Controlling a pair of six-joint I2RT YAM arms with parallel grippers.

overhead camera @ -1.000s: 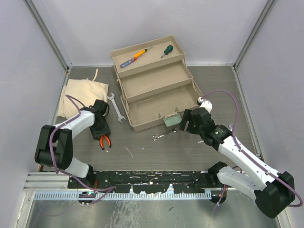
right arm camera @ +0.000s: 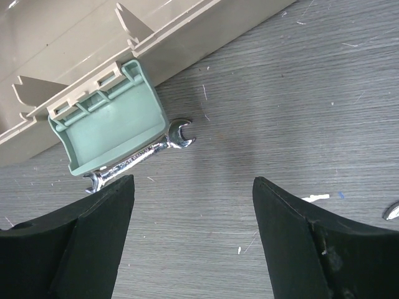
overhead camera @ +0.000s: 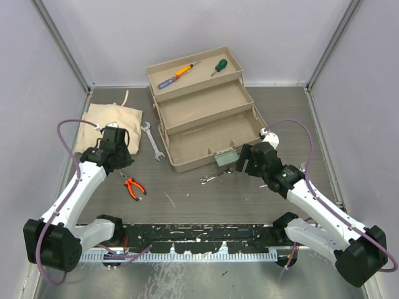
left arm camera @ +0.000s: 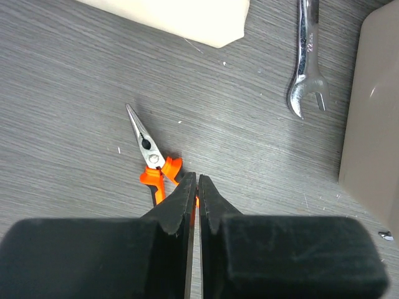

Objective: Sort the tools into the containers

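The orange-handled needle-nose pliers (overhead camera: 133, 187) lie on the table at the left. In the left wrist view the pliers (left arm camera: 153, 156) point away to the upper left, one handle partly behind the fingers. My left gripper (overhead camera: 118, 165) is above the table near their nose; the left gripper is barely open, a narrow gap between its fingertips, nothing held. A large wrench (overhead camera: 151, 141) lies beside the toolbox. A small wrench rests by its green latch (right arm camera: 115, 121). My right gripper stands wide open and empty near the latch.
The tiered beige toolbox (overhead camera: 202, 103) fills the back middle; its top tray holds two screwdrivers with orange and purple handles (overhead camera: 176, 76) and a green screwdriver (overhead camera: 221, 65). A cream cloth bag (overhead camera: 111, 118) lies at the back left. The front middle table is clear.
My left gripper has moved leftward from over the pliers, uncovering them. The pliers lie in about the same place on the table. The right arm and the toolbox are still.
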